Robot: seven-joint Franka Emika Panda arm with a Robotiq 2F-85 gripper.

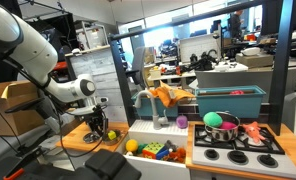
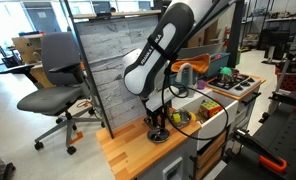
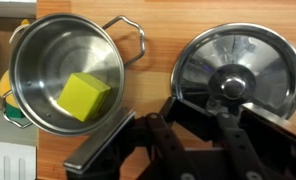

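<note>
A steel pot (image 3: 33, 75) with a yellow-green cube (image 3: 83, 97) inside is on the left of the wrist view. To its right is a round metal lid (image 3: 200, 62) with a dark-centred knob (image 3: 233, 87). My gripper is over the lid, clear of its knob; the fingers partly cover the near side of the lid. From outside, the gripper (image 2: 158, 118) points down over the lid (image 2: 159, 134), close beside the pot. Whether the lid touches the wooden counter (image 2: 123, 145) is hard to tell.
A sink with a faucet (image 1: 146, 97) lies to the right of the pot, with colourful items (image 1: 160, 151) in its basin. Further right, a second pot (image 1: 221, 128) stands by the stove (image 1: 238, 150). Bare counter lies beyond the lid, and a wall panel (image 2: 118, 70) stands behind.
</note>
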